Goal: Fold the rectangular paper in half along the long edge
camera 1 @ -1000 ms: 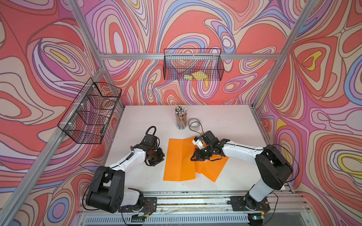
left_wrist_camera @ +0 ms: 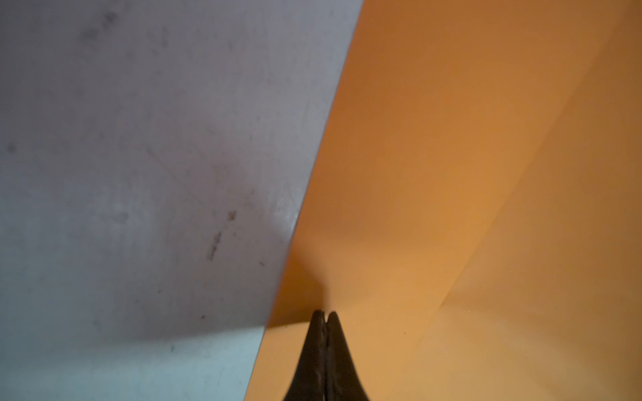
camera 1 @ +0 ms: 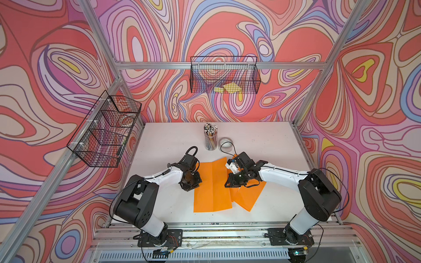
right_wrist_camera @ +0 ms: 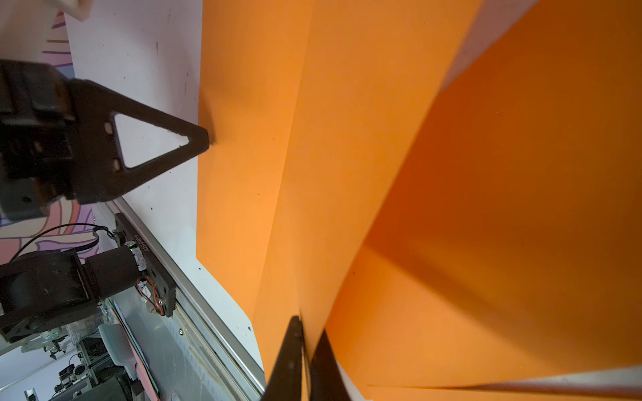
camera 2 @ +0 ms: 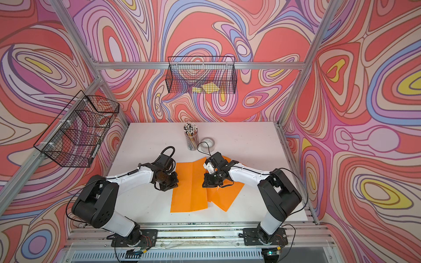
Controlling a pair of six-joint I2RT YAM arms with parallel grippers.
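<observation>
An orange sheet of paper [camera 1: 204,197] lies on the table with a lengthwise crease, its right part lifted over more orange paper [camera 1: 250,197]. My left gripper is shut, its tips at the sheet's left edge, casting a shadow on it. My right gripper is shut at the raised right edge of the sheet, which runs down into its fingertips.
A cup of pens [camera 1: 210,136] and a grey roll [camera 2: 207,143] stand behind the paper. Wire baskets hang on the back [camera 1: 225,76] and left frame. Bare table [camera 1: 157,140] lies at the back left and far right.
My left gripper has moved right onto the sheet's left edge. My right gripper and the sheet have shifted slightly rightward.
</observation>
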